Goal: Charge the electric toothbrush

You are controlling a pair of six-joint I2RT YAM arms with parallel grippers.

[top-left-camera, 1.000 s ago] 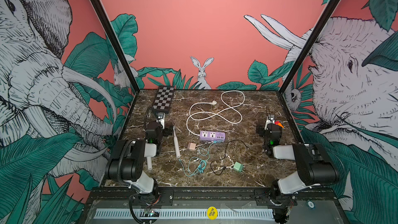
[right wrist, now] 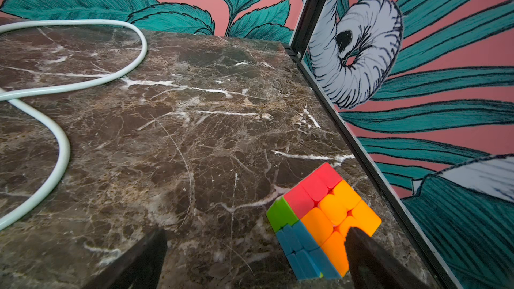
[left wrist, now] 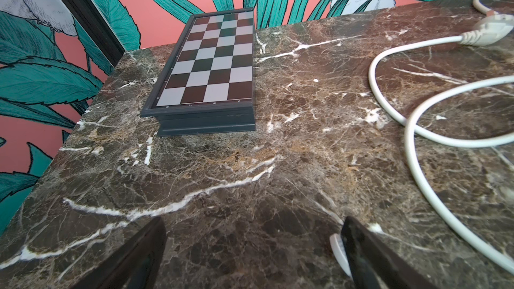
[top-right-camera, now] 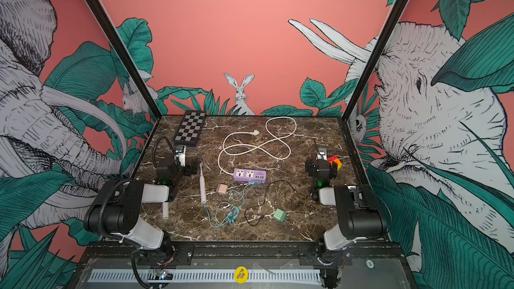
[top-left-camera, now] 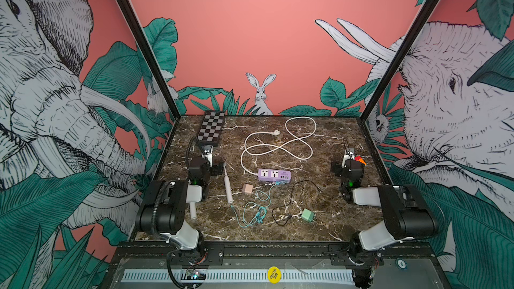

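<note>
A white electric toothbrush lies upright-pointed along the table, just right of my left gripper, which is open and empty. A purple power strip lies centre with a white cord. A pink adapter and a green adapter lie before it, among teal cables and a black cable. Another white cylindrical item is partly hidden by the left arm. My right gripper is open at the right side, over a puzzle cube that it does not hold.
A checkerboard box sits at the back left. The white cord loops over the back middle. The table has free room at the back right and along the front edge.
</note>
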